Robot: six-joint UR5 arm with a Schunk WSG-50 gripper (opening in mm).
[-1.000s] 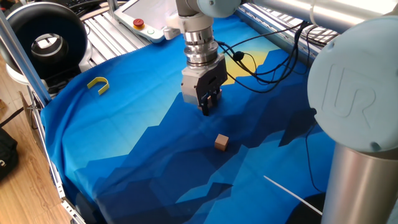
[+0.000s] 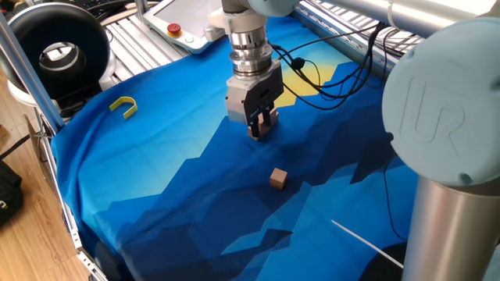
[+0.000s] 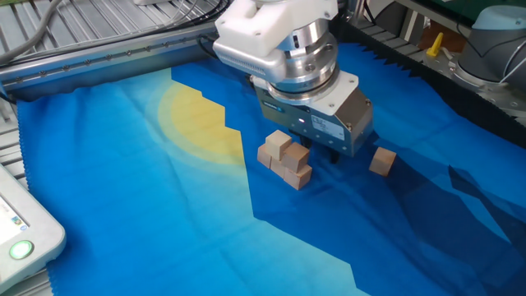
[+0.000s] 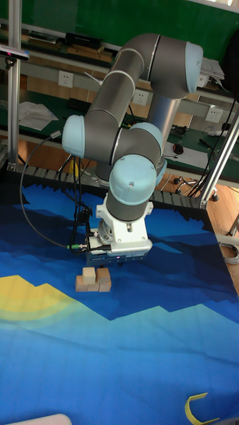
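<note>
Small wooden blocks form a low stack on the blue cloth; in exterior view 2 a pale block [image 3: 279, 145] and a browner block [image 3: 295, 157] sit on a bottom row [image 3: 297, 178]. One separate wooden block [image 3: 383, 162] lies apart on the cloth, also seen as a lone block [image 2: 278, 179] in exterior view 1. My gripper [image 2: 261, 126] points down right at the stack, its dark fingers spread, with wood showing behind the gap. In exterior view 2 the fingers are beside and behind the brown top block, partly hidden by it. They look clear of it, though contact cannot be ruled out.
A yellow curved piece [image 2: 123, 106] lies on the cloth's far left in exterior view 1. Black cables [image 2: 336, 90] hang beside the arm. The teach pendant [image 3: 26, 230] rests at the cloth's edge. Much of the light blue cloth [image 3: 107, 205] is bare.
Over the last second my gripper has risen slightly and shifted a little left in exterior view 1, showing more of the stacked wood. The lone block has stayed put.
</note>
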